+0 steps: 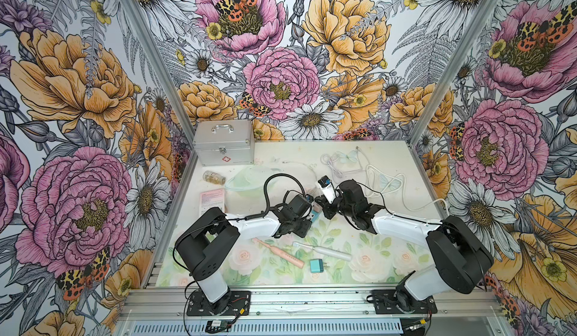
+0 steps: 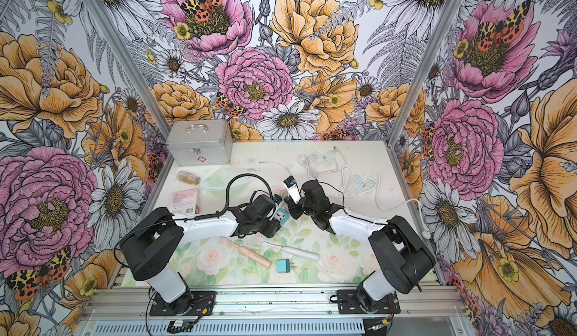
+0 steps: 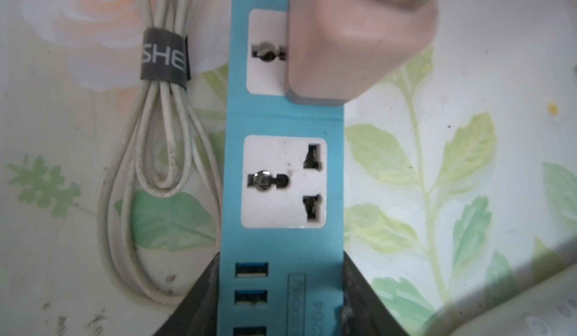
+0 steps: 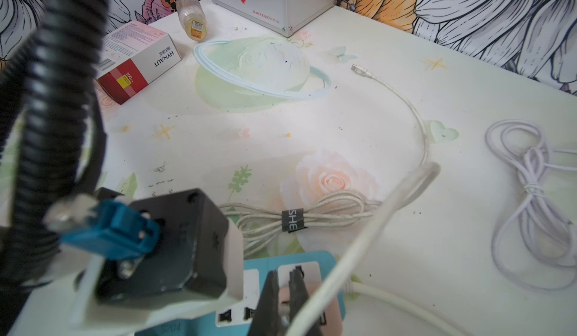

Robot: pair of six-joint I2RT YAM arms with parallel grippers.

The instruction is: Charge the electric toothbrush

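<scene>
A blue power strip [image 3: 282,246] with sockets and USB ports lies under both grippers; a pink plug [image 3: 360,47] covers its upper socket. My left gripper is open, its fingers either side of the strip. My right gripper is shut above the strip, by the pink plug, with a white cable crossing in front; nothing clearly shows between its fingers. A pink toothbrush [image 1: 282,255], a white toothbrush [image 1: 324,252] and a teal charger [image 1: 316,265] lie at the front of the table.
A metal case [image 1: 223,146] stands back left, near a bottle [image 1: 214,177] and a box [image 4: 138,59]. Bundled cables [image 4: 529,198] lie to the right and beside the strip. The back middle is fairly clear.
</scene>
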